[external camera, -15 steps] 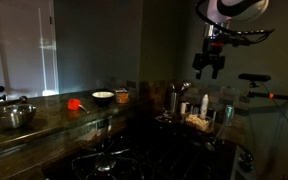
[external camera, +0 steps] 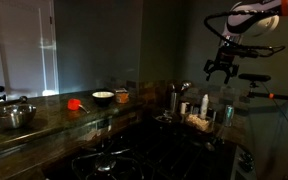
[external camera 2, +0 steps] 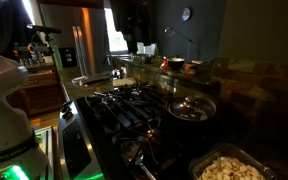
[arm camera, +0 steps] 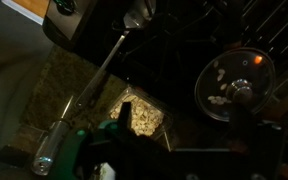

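My gripper (external camera: 220,74) hangs high above the counter, its fingers apart and nothing between them. Dark fingers also show along the bottom of the wrist view. Beyond them is a clear container of pale chopped food (arm camera: 142,115). To its right sits a round pan under a glass lid (arm camera: 234,84), with a few pale pieces visible inside. A long-handled metal ladle (arm camera: 106,62) lies to the container's left. In exterior view 2 the lidded pan (external camera 2: 191,107) rests on the stove, and the food container (external camera 2: 231,168) is in the near right corner.
The dark stove (external camera 2: 124,115) fills the middle of the counter. On the ledge in exterior view 1 are a metal bowl (external camera: 12,116), a red item (external camera: 75,104), a pale-topped dark bowl (external camera: 103,98) and an orange container (external camera: 122,96). Bottles and utensils crowd the back corner.
Over the last second the arm and gripper have swung to the right in exterior view 1. The counter items there look unmoved.
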